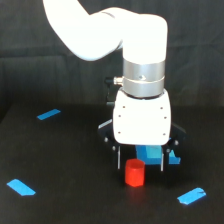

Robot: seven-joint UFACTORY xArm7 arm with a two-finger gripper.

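Note:
A small red block [135, 173] stands on the dark table near the front. Just over it, my white gripper [140, 162] points down with its thin dark fingers spread apart, one on each side in this view. Nothing shows gripped between them. Part of a blue object [150, 154] appears behind the red block, its upper part hidden by the hand. Whether the fingertips are level with the block in depth cannot be told.
Flat blue pieces lie on the table: one at the left front [21, 187], one at the left back [48, 114], one at the right front [191, 196]. A dark curtain [40, 60] hangs behind.

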